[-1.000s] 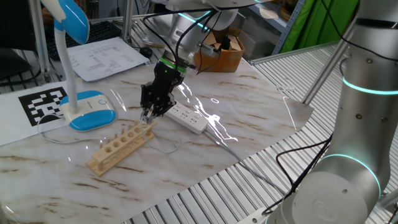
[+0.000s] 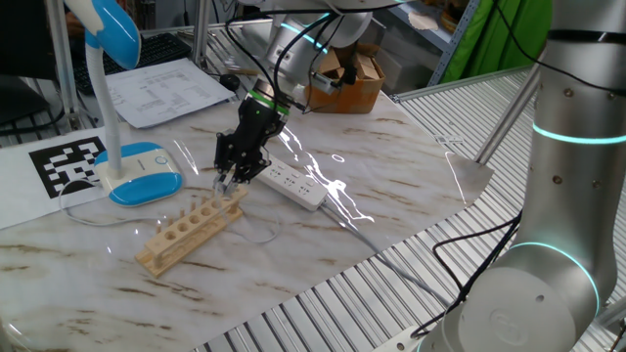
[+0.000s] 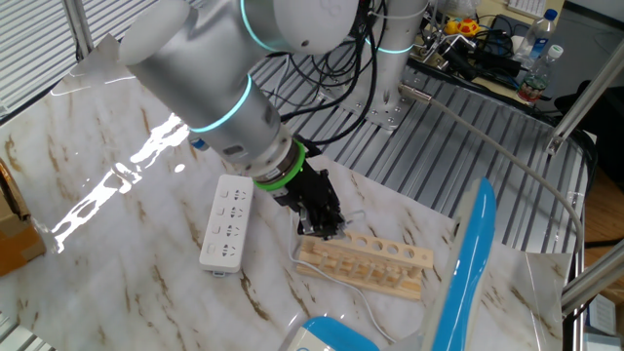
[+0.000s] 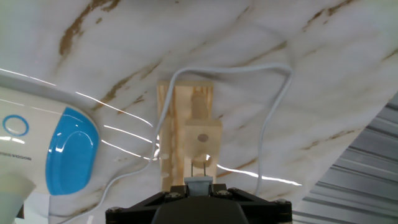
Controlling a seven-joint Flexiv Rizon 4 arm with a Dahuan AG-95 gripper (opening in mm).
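Note:
A light wooden test-tube rack (image 2: 191, 235) with a row of round holes stands on the marble-patterned table. Over its far right end in exterior view 1, my gripper (image 2: 225, 183) points down, very close to the wood. From the other side, the black gripper (image 3: 336, 232) covers one end of the rack (image 3: 414, 255). In the wrist view the rack (image 4: 203, 134) runs up from the grey plug in my gripper, where two thin metal prongs show. The fingers are shut, and the grey plug sits between them.
A white power strip (image 3: 226, 224) lies beside the arm. The blue and white lamp (image 2: 139, 176) stands near the rack, and its thin white cable (image 4: 233, 70) loops around and across the rack. A cardboard box (image 2: 352, 83) sits at the back. Bare table lies in front of the rack.
My gripper has shifted slightly left in exterior view 1, staying low over the same end of the rack. Rack, lamp and power strip have not visibly moved.

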